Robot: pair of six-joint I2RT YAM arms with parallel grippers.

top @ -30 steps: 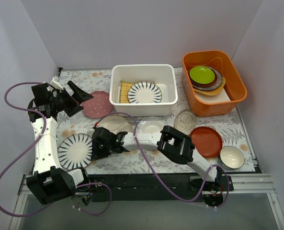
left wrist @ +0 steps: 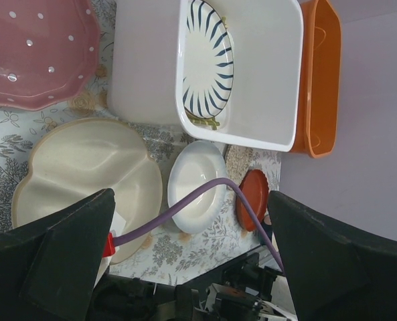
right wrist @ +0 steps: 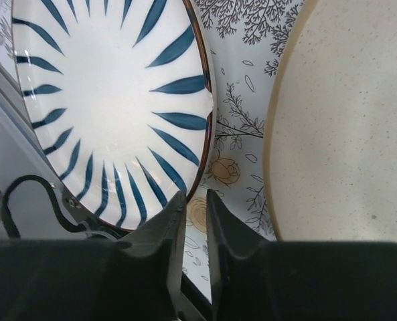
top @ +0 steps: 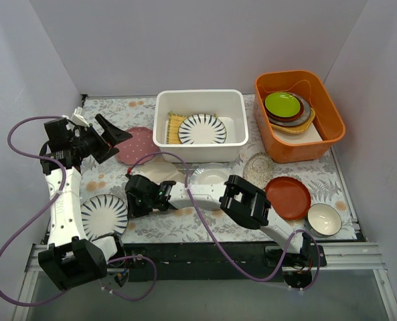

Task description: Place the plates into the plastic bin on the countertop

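A white plate with blue stripes [top: 104, 215] lies on the patterned cloth at the front left. At its right edge my right gripper [top: 129, 202] points down; in the right wrist view its fingertips stand a narrow gap apart by the rim of the striped plate [right wrist: 98, 100]. They missed the rim. The white plastic bin [top: 203, 155] holds another striped plate [top: 203, 129] and something yellow [top: 175, 127]. Above the pink dotted plate [top: 138, 147], my left gripper [top: 122, 142] is open and empty. A cream divided plate [left wrist: 91, 150] and a white plate [left wrist: 198, 184] lie before the bin.
An orange bin [top: 298, 150] with stacked dishes stands at the back right. A lacy plate [top: 258, 170], a red-brown plate [top: 288, 198] and a cream bowl [top: 324, 219] sit below it. A purple cable [top: 205, 221] loops across the right arm.
My right gripper has shifted slightly left and now looks narrower at the striped plate's edge. Its fingers closed but missed the rim of the striped plate, and there is nothing between them. The left arm stays nearly still. The striped plate at the front left has moved slightly toward the front; the other plates have not visibly moved.
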